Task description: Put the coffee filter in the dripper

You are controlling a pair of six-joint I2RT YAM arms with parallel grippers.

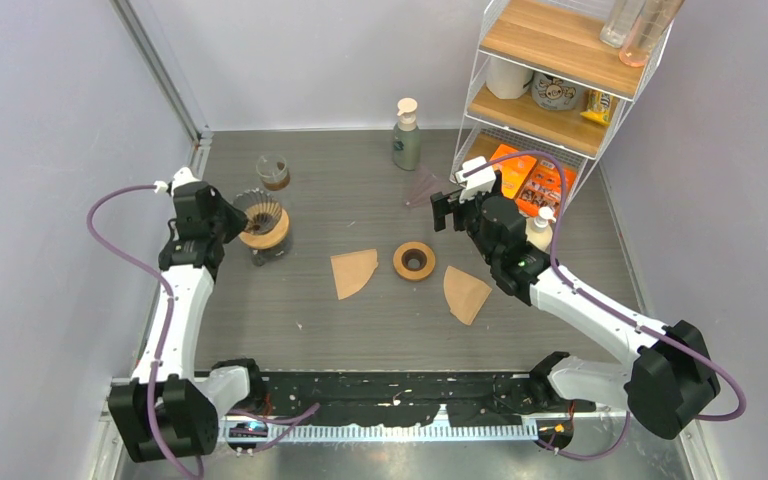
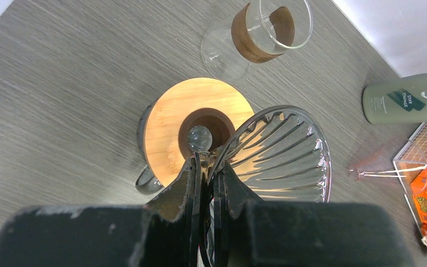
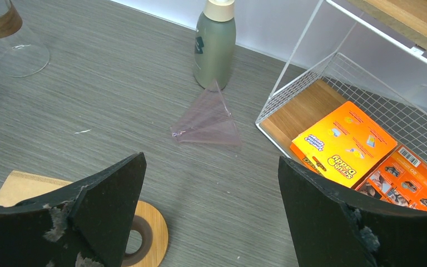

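Note:
My left gripper is shut on the rim of the clear ribbed dripper [image 2: 289, 153]. In the left wrist view the dripper hangs tilted, partly covering the wooden ring [image 2: 167, 136] on top of a glass server; whether they touch, I cannot tell. From above, the dripper [image 1: 258, 208] shows over the back part of that ring [image 1: 268, 240]. Two brown paper filters lie flat: one filter [image 1: 354, 272] left of the loose wooden ring [image 1: 414, 261], another filter [image 1: 466, 294] right of it. My right gripper is open above the table, nothing between its fingers.
A glass with a brown band [image 1: 273, 173] stands behind the server. Farther back are a green pump bottle [image 1: 406, 140] and a clear plastic cone [image 3: 208, 122]. A wire shelf [image 1: 550, 90] occupies the back right. The table's front middle is free.

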